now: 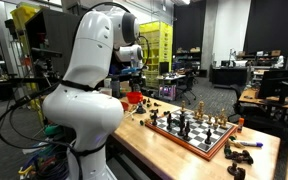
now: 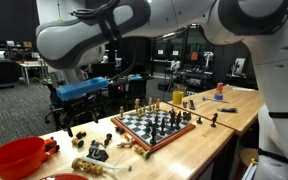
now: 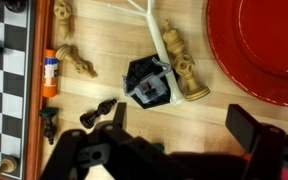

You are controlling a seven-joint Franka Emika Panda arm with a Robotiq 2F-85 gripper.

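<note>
In the wrist view my gripper stands open over the table, its two dark fingers wide apart with nothing between them. Beyond the fingertips lies a black hexagonal piece (image 3: 138, 72) with a grey clip-like part on it. A pale branching stick (image 3: 158, 36) rests alongside, close to a turned wooden chess piece (image 3: 184, 66). The chessboard (image 2: 141, 126) holds several dark and light pieces. From the side, my gripper (image 2: 69, 122) appears above the loose items at the board's left.
A red round dish (image 3: 274, 45) occupies the wrist view's upper right; a red bowl (image 2: 16, 157) stands at the table's left. Loose chess pieces and an orange-and-blue tube (image 3: 51, 74) lie beside the board. Bare wood (image 1: 164, 153) shows along the near table edge.
</note>
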